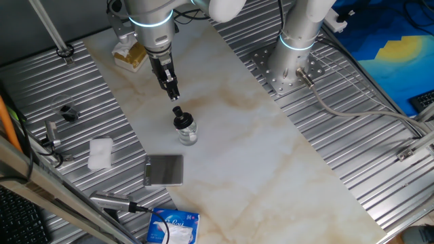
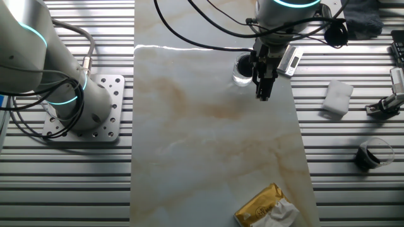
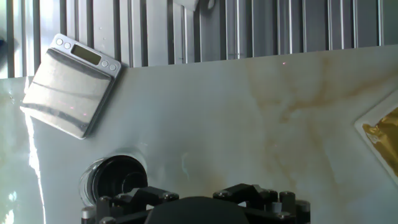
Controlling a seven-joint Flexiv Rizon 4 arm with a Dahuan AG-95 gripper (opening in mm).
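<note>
A small clear glass bottle [image 1: 188, 135] with a black cap and a narrow black top stands upright on the marble-patterned board. In the wrist view its black cap [image 3: 118, 177] shows at lower left, partly behind the gripper's left side. My gripper [image 1: 174, 99] hangs above the board beside the bottle, fingers pointing down and apart from it. From the second exterior view, the gripper [image 2: 262, 98] partly covers the bottle [image 2: 242, 70]. Its two fingers stand apart in the wrist view, with nothing seen held between them. A flat silver scale [image 3: 69, 93] lies near the bottle.
A gold-and-white packet [image 2: 265, 205] lies at one end of the board. Beyond the board's edge are a white block [image 1: 100, 154] and a clear cup with dark contents [image 1: 68, 112]. A blue tissue pack [image 1: 173, 226] sits near the scale. The board's middle is clear.
</note>
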